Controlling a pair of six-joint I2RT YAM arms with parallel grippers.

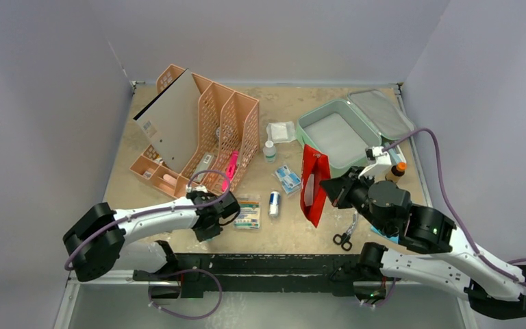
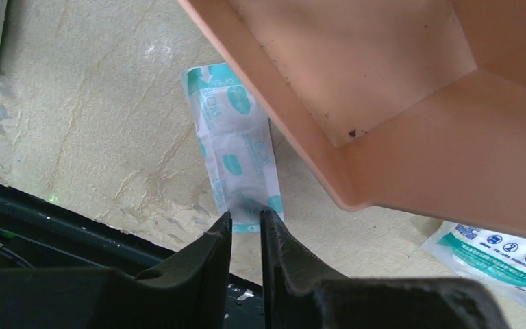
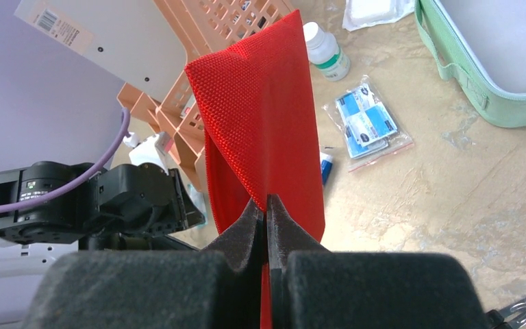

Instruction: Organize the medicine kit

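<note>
A red pouch [image 1: 314, 185] hangs upright from my right gripper, which is shut on its thin edge. It is held above the table, left of the open mint-green case [image 1: 339, 133]. In the left wrist view, a white and teal packet [image 2: 236, 147] lies flat on the table beside the wall of the salmon organizer [image 2: 294, 140]. My left gripper stands part open over the packet's near end, a gap showing between its fingertips. Whether they touch the packet, I cannot tell.
Between the arms lie a bagged kit [image 1: 247, 214], a white and blue tube [image 1: 274, 203], a blue packet [image 1: 287, 179] and a small bottle [image 1: 269, 151]. Scissors [image 1: 344, 236] lie near the front edge. A brown bottle [image 1: 396, 171] stands at the right.
</note>
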